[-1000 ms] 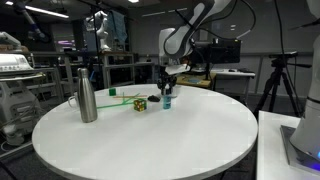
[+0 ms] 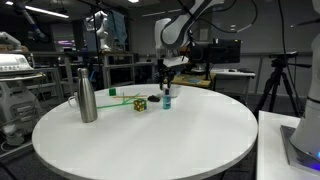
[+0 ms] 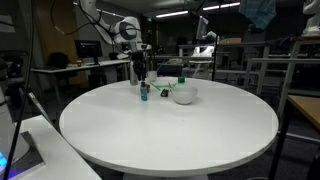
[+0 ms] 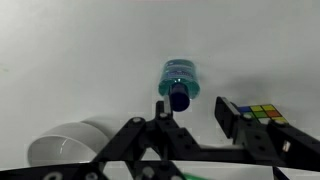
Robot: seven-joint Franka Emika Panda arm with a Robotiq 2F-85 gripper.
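A small blue bottle (image 2: 167, 102) with a dark cap stands upright on the white round table (image 2: 130, 145). In the wrist view the bottle (image 4: 179, 73) lies just beyond my gripper, its cap nearer the left finger than the right. A clear gap separates the two fingers, and nothing appears gripped. From the second exterior side, the bottle (image 3: 144, 92) stands at the left-middle of the table. The gripper is small and dark in both exterior views, so its height over the bottle is hard to judge.
A coloured cube (image 4: 262, 113) sits to the right of the bottle in the wrist view, and a white bowl (image 4: 68, 145) to the lower left. A steel flask (image 2: 88, 97) stands farther off, with green items (image 2: 121, 104) lying between. The table's front is free.
In exterior view 1, the arm's dark end has shifted slightly up and left from the bottle. The bottle stays in the same spot.
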